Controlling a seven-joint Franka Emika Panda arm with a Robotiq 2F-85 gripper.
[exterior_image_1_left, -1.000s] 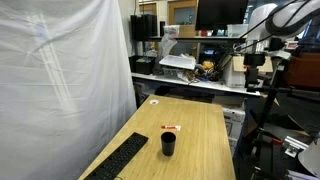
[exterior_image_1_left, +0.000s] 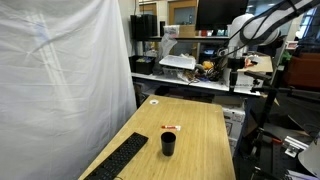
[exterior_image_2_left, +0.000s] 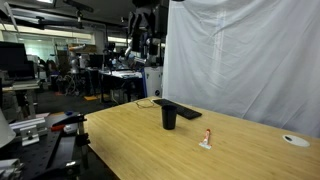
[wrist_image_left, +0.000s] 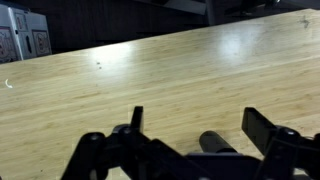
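My gripper (exterior_image_1_left: 233, 88) hangs high over the right side of the table in exterior view 1, well clear of the wooden top. From the wrist, the gripper is open, its two dark fingers wide apart with wood and a dark rounded object showing beyond them. A black cup (exterior_image_1_left: 168, 145) stands upright near the table's front; exterior view 2 also shows the cup (exterior_image_2_left: 169, 118). A small orange and white item (exterior_image_1_left: 171, 127) lies behind it. In the wrist view a dark rounded shape (wrist_image_left: 213, 142) shows low between the fingers; I cannot tell whether it is the cup.
A black keyboard (exterior_image_1_left: 118, 157) lies along the table's left edge. Toward the far end sits a flat white disc (exterior_image_1_left: 154, 101). The right half of the wooden table (exterior_image_1_left: 205, 135) is clear. A white curtain (exterior_image_1_left: 65, 80) borders the left side; cluttered shelves stand behind.
In exterior view 1 the arm has swung left, bringing the gripper from the far right to over the table's right side. Things on the table have not moved.
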